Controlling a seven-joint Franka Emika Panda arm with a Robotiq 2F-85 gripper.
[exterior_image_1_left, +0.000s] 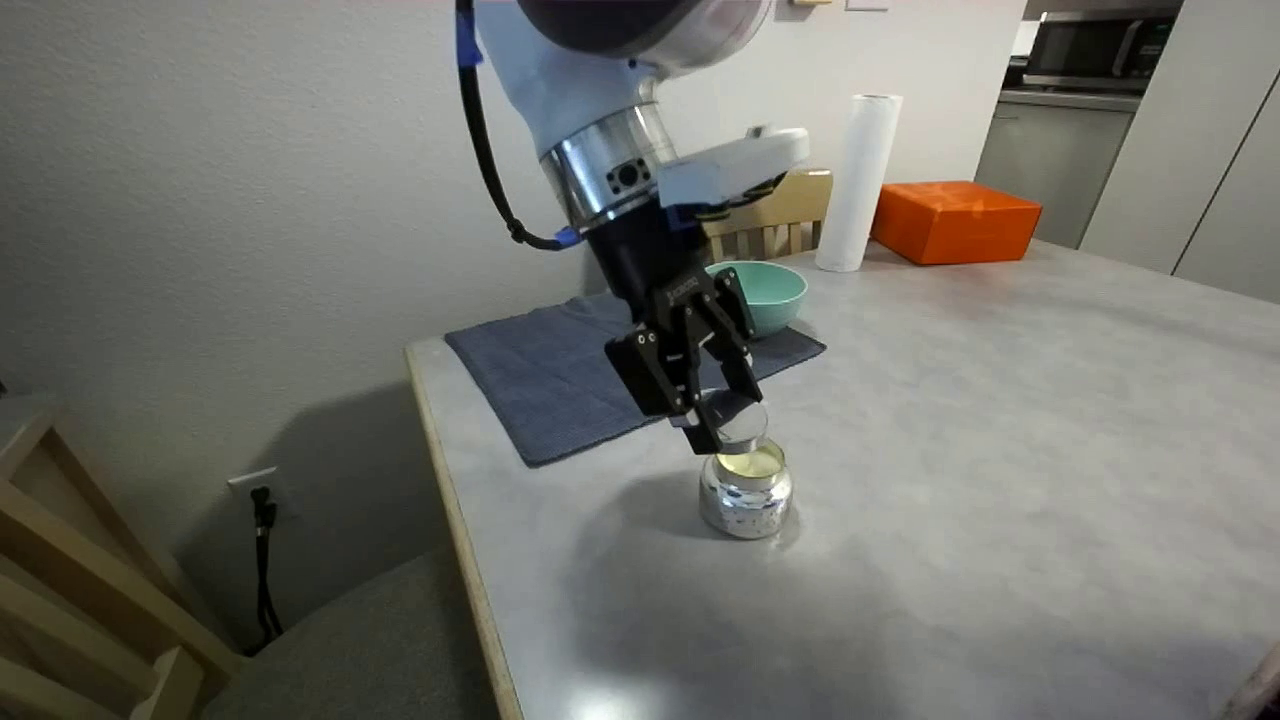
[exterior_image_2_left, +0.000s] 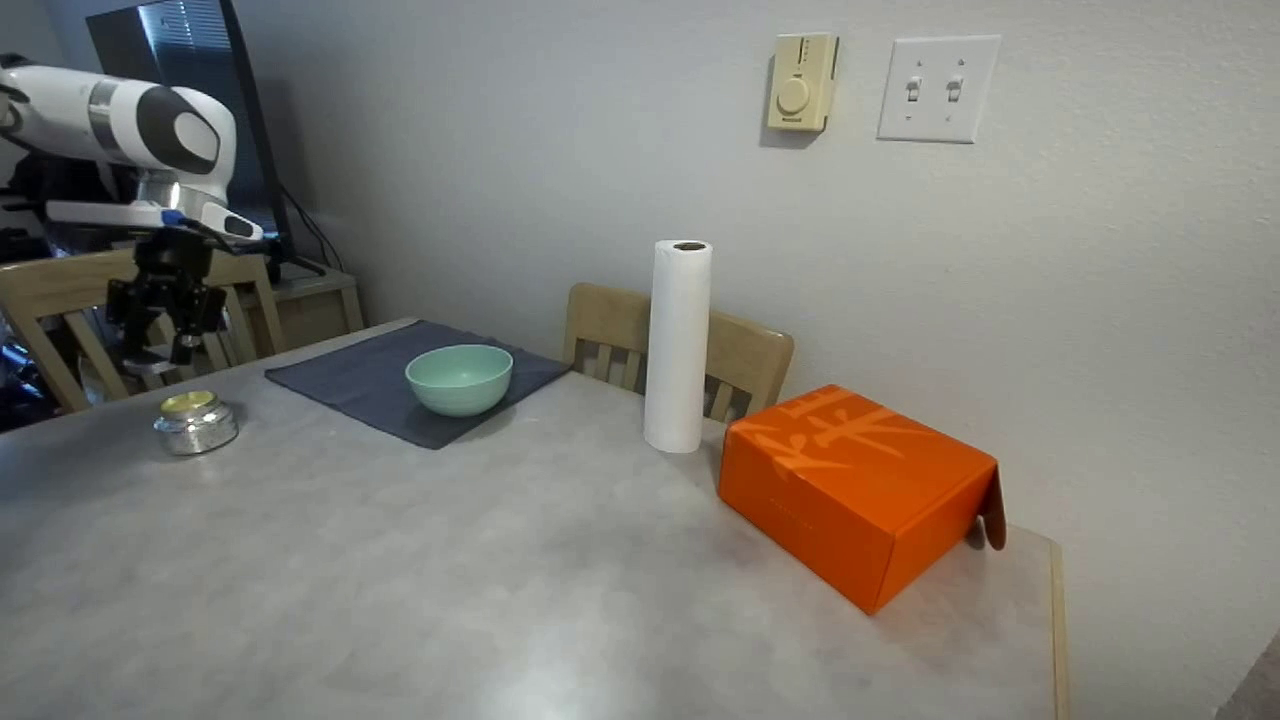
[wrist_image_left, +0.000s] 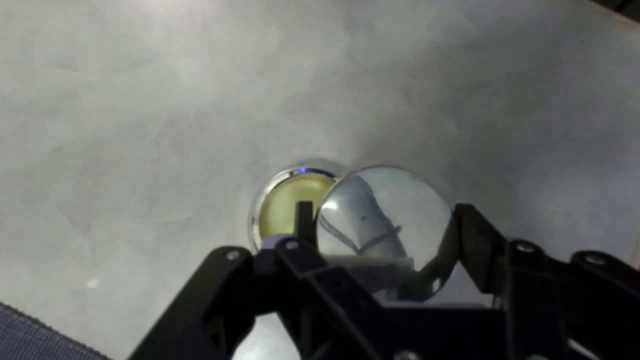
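A silver jar (exterior_image_1_left: 746, 499) with pale yellow contents stands upright on the table, its top uncovered. In the wrist view its yellow inside (wrist_image_left: 294, 204) shows partly behind a round, mirror-like lid (wrist_image_left: 384, 210). My gripper is shut on that lid, one finger at each side of its rim. Exterior view 1 has the lid (exterior_image_1_left: 741, 428) raised above the jar and shifted toward the blue cloth side. From exterior view 2, a gap separates the gripper (exterior_image_2_left: 160, 350) from the jar (exterior_image_2_left: 196, 424).
A dark blue cloth (exterior_image_2_left: 360, 372) lies near the wall with a mint bowl (exterior_image_2_left: 459, 382) on it. Farther along stand a white paper roll (exterior_image_2_left: 678, 348) and an orange box (exterior_image_2_left: 858, 492). Much of the grey table (exterior_image_2_left: 480, 576) is clear.
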